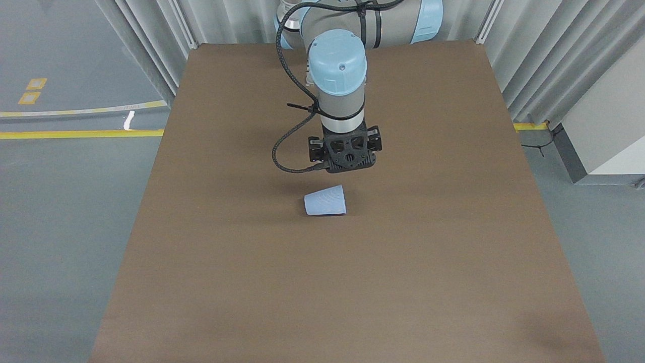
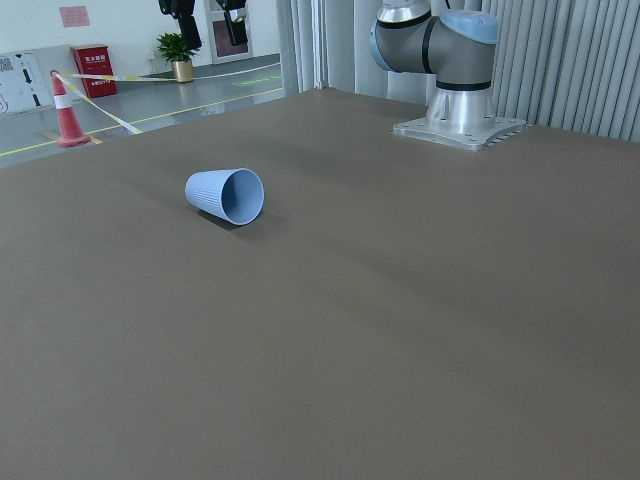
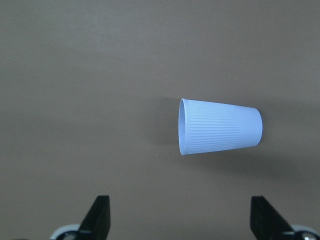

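Note:
A light blue ribbed cup lies on its side on the brown table. My gripper hangs above the table, a little behind the cup in the front view. In the wrist view its two fingers stand wide apart at the bottom edge, with bare table between them and the cup beyond them. In the left view only the black fingertips show, at the top edge, high over the cup.
The table is otherwise clear around the cup. The arm's base stands at the table's back, by pale curtains. Floor with tape lines lies beyond the table's edges.

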